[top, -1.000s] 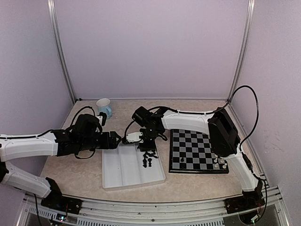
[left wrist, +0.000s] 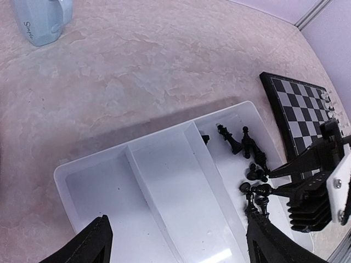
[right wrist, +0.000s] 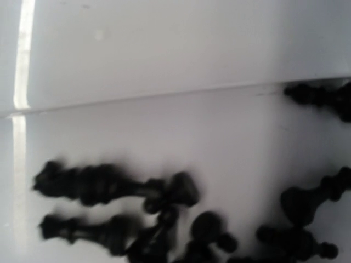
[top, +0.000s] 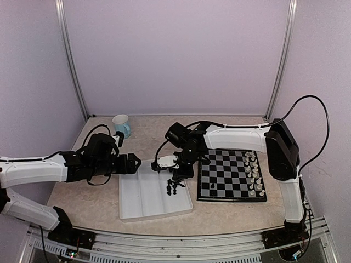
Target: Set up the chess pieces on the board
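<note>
Several black chess pieces (top: 175, 186) lie on their sides in the right compartment of the white tray (top: 131, 208). In the left wrist view, my right gripper is low over this heap, its fingertips a little apart and close to a black piece (left wrist: 250, 204). The right wrist view is blurred and shows no fingers, only black pieces (right wrist: 98, 183). The chessboard (top: 233, 174) carries white pieces (top: 254, 175) along its right side and one black piece (top: 213, 186) near its front left. My left gripper (top: 137, 163) hangs open and empty over the tray's left part.
A light blue mug (top: 121, 126) stands behind the tray. The tray's left and middle compartments look empty. My right forearm spans the back of the board, hiding part of it. Table in front of tray and board is clear.
My right arm has shifted to the right and toward the front, its gripper now over the front part of the black heap. The left arm stays put.
</note>
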